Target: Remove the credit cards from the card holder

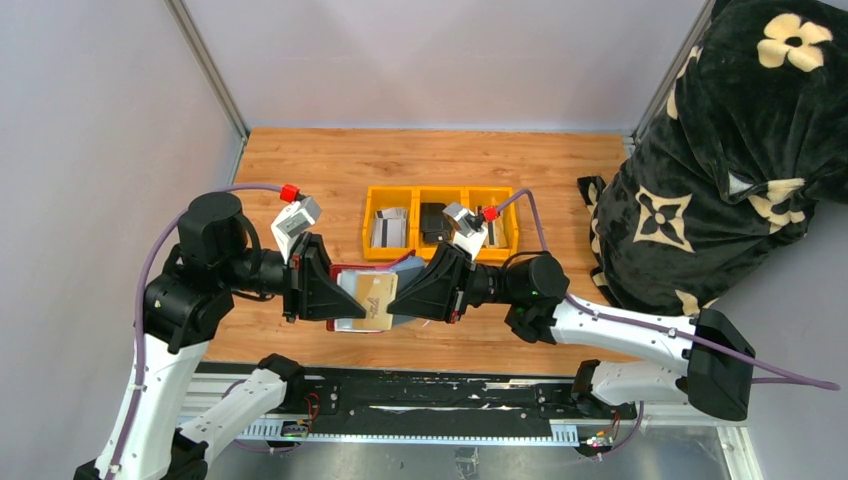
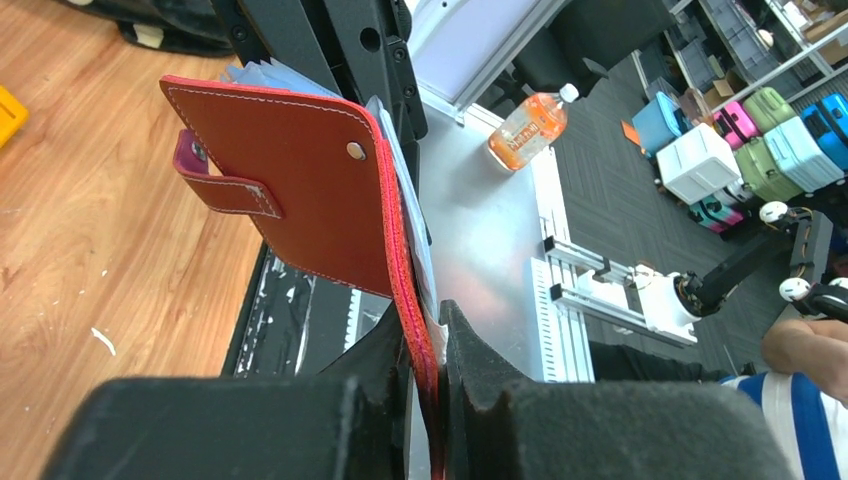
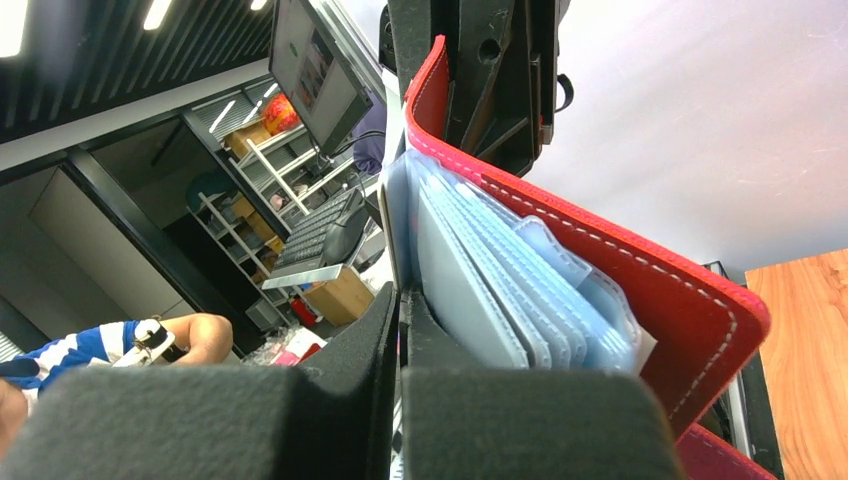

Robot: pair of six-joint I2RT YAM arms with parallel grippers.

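A red leather card holder [image 2: 270, 180] with clear sleeves [image 3: 500, 280] is held up between my grippers, a gold card [image 1: 375, 300] facing up in the top view. My left gripper [image 1: 350, 310] grips the holder's left side; in the left wrist view its fingers close around the red edge. My right gripper [image 1: 395, 308] is at the card's right side; in the right wrist view its fingers are shut beside the sleeves, and whether anything thin is between them is hard to tell.
A yellow three-compartment tray [image 1: 440, 195] with cards and a dark item sits at the back of the wooden table [image 1: 300, 170]. A black plush cushion [image 1: 720, 160] fills the right side.
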